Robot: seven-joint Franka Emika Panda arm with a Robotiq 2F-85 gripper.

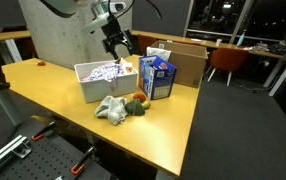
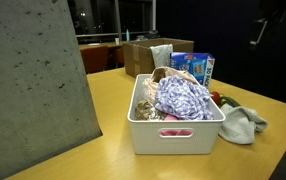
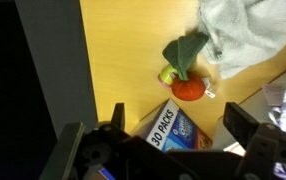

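Note:
Up above the white bin [image 1: 95,91], my gripper [image 1: 119,49] hangs in the air, its fingers spread and nothing between them. From the wrist, the gripper looks down with a blue snack box [image 3: 174,127] below the gap. Just beyond the box lie a red round item [image 3: 189,89], a dark green item [image 3: 185,52] and a small yellow-green one [image 3: 167,75]. A pale grey cloth [image 3: 248,35] is crumpled beside them. Blue-and-white patterned cloth [image 2: 183,100] fills much of the bin, with pinkish fabric [image 2: 173,75] behind it.
An open cardboard box [image 1: 183,65] stands behind the blue box. Bare table [image 1: 168,125] stretches across the front right. A concrete pillar [image 2: 33,80] rises at the left in the second exterior view.

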